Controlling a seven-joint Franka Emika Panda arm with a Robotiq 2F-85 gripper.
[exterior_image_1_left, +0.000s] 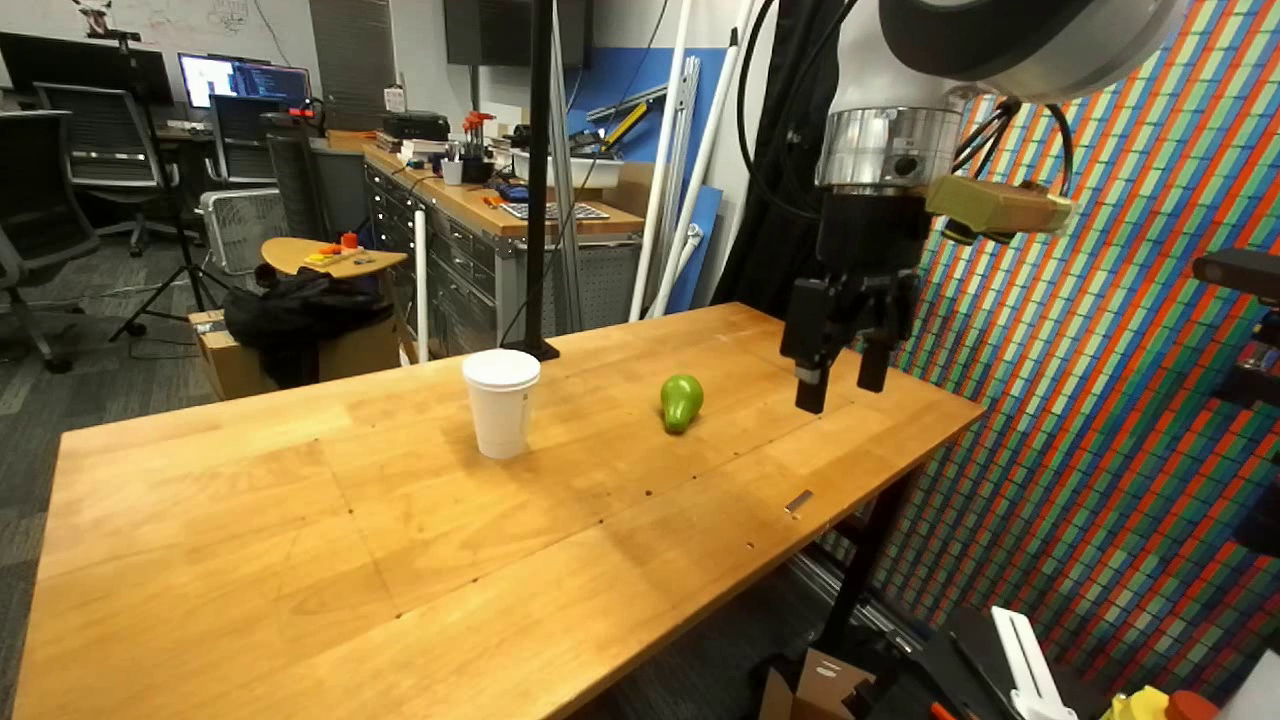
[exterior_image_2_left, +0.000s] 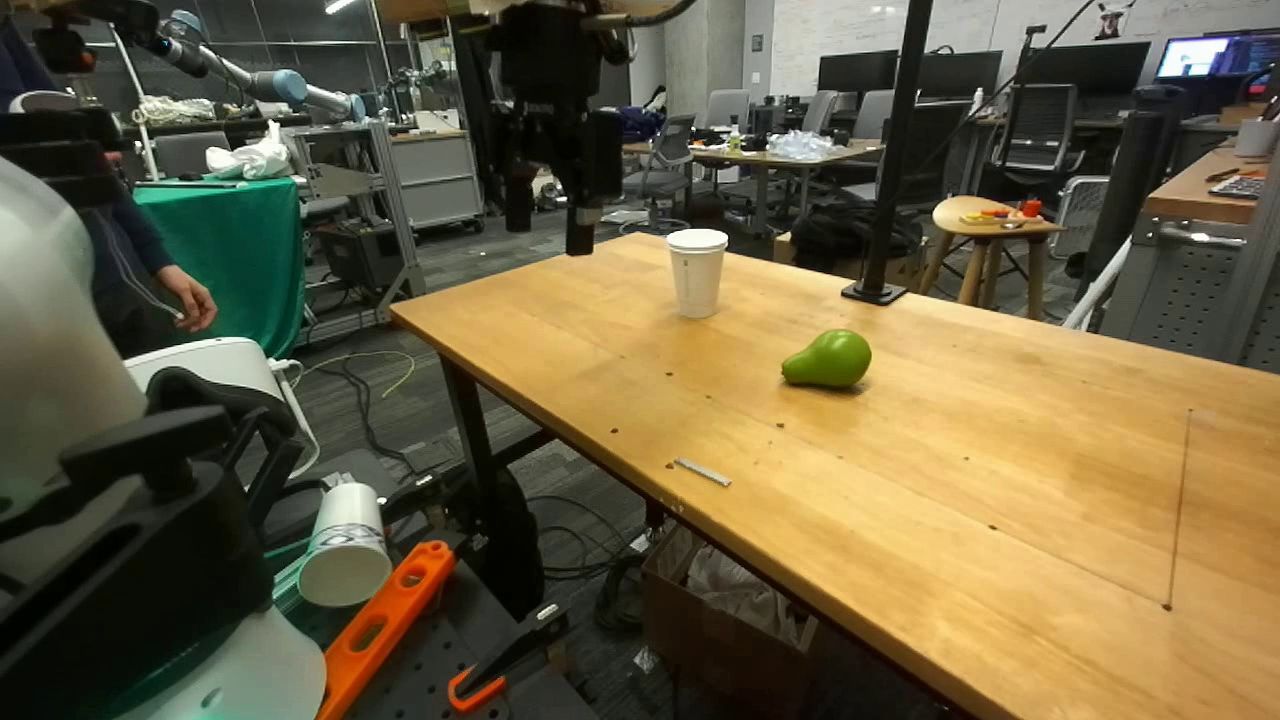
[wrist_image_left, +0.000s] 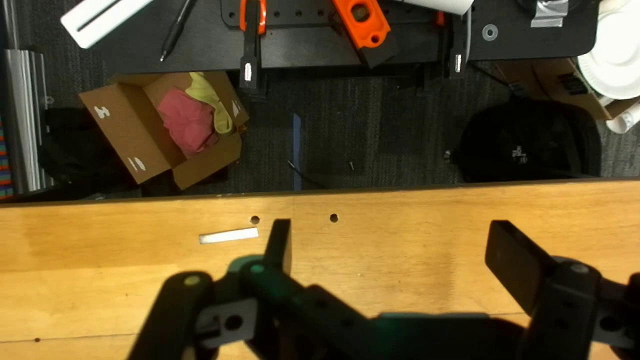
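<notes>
On the wooden table (exterior_image_1_left: 360, 504), a white lidded paper cup (exterior_image_1_left: 500, 406) stands upright. A green pear-shaped fruit (exterior_image_1_left: 681, 403) lies on its side a short way from it; in the second exterior view the fruit (exterior_image_2_left: 830, 360) is nearer the camera than the cup (exterior_image_2_left: 698, 276). My gripper (exterior_image_1_left: 841, 394) hangs fingers-down above the table, apart from both objects. In the wrist view the gripper is wide open, with only bare tabletop beneath the gap; neither cup nor fruit appears there.
A small metal strip (wrist_image_left: 229, 236) lies near the table's edge. A black post (exterior_image_1_left: 542, 180) rises from the far side. Past the edge, a cardboard box (wrist_image_left: 135, 129) sits on the floor. Much of the tabletop is bare.
</notes>
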